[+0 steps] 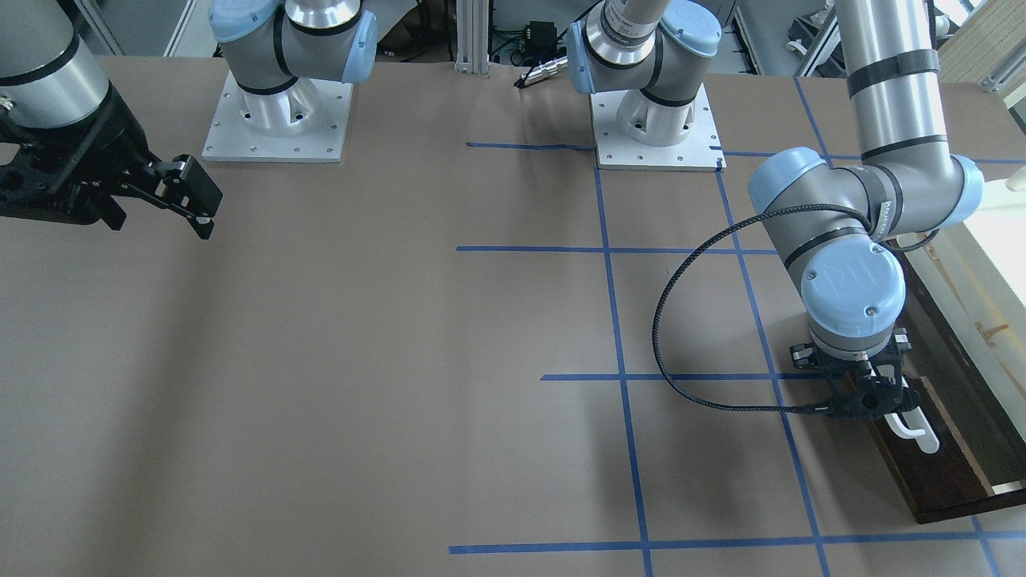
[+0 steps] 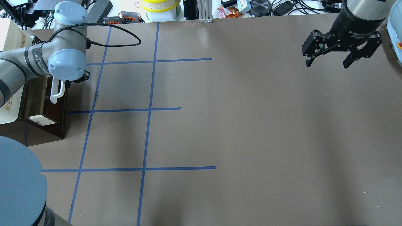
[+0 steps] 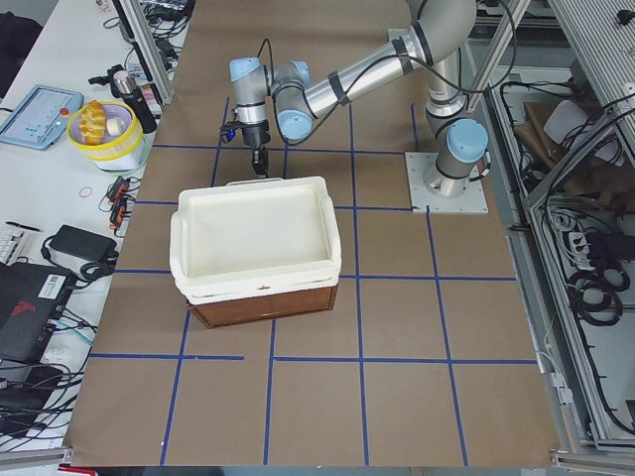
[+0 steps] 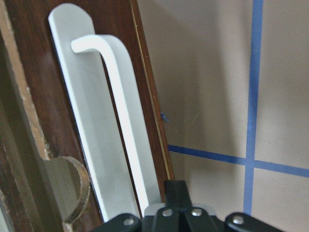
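Observation:
A wooden drawer box with a dark front (image 1: pixel 938 471) stands at the right of the front view, a white handle (image 4: pixel 126 116) mounted on that front. My gripper is down at the handle's end; in the wrist view its black fingers look close together at the bottom of the handle, and whether they grip it cannot be told. From the front, the gripper (image 1: pixel 861 380) largely covers the handle's far part. A white tray (image 3: pixel 255 238) rests on top of the box.
Other robot arms stand around the table (image 1: pixel 385 336); one black gripper (image 2: pixel 341 45) hangs opposite. The taped middle of the table is clear.

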